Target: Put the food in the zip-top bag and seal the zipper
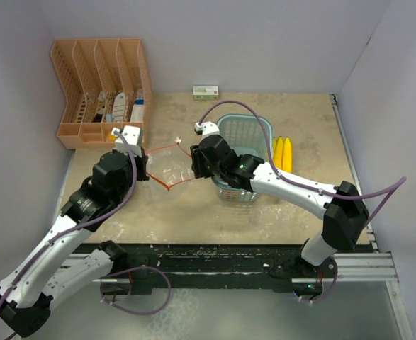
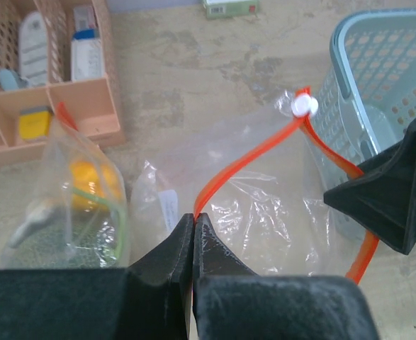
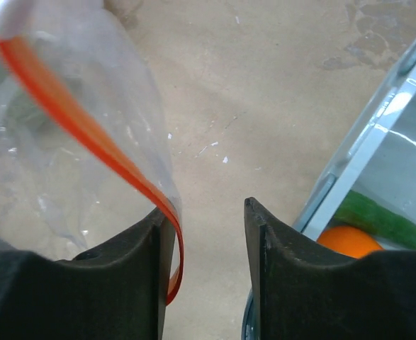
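A clear zip top bag [image 1: 170,166] with an orange zipper hangs between my two grippers, its mouth spread apart. My left gripper is shut on the zipper edge, and the orange strip runs out from between its fingertips. At the bag's other side stands my right gripper, its fingers apart. The orange strip [image 3: 87,131] lies along its left finger, while bare table shows in the gap. In the left wrist view the bag [image 2: 250,202] looks empty. An orange food item [image 3: 349,241] and a green one [image 3: 378,218] lie in the basket.
A pale green basket [image 1: 245,118] stands close beside the right gripper. Yellow bananas [image 1: 282,154] lie right of it. A filled bag [image 2: 66,234] lies at left, near a compartment organizer [image 1: 69,134]. A small box [image 1: 205,93] sits at the back. The front table is clear.
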